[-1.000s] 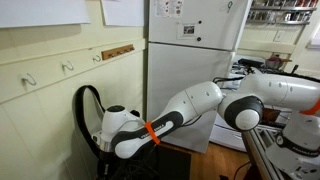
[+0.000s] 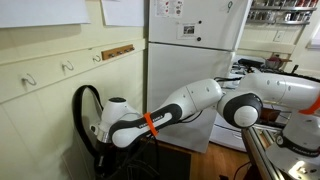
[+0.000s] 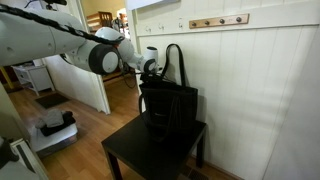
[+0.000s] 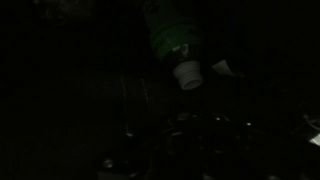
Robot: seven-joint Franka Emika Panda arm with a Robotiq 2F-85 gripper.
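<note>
A black tote bag (image 3: 170,105) stands upright on a black table (image 3: 150,145), its strap (image 3: 174,62) looping up near the wall. My arm's white wrist (image 2: 120,122) tilts down at the bag, and my gripper's fingers are lost in the dark there. The gripper is shut, with nothing seen between its fingers. The wrist view is almost black. Near its top centre, a green bottle (image 4: 176,40) with a white cap (image 4: 187,75) shows dimly. Whether the fingers touch the bottle cannot be told.
A wooden hook rail (image 3: 219,20) runs along the white wall behind the bag. The white fridge (image 2: 180,85) stands beyond the arm. Wood floor (image 3: 95,160) lies open in front of the table. A small pale scrap (image 4: 222,69) shows beside the cap.
My wrist has risen slightly over the last second. The bag's strap stays about where it was.
</note>
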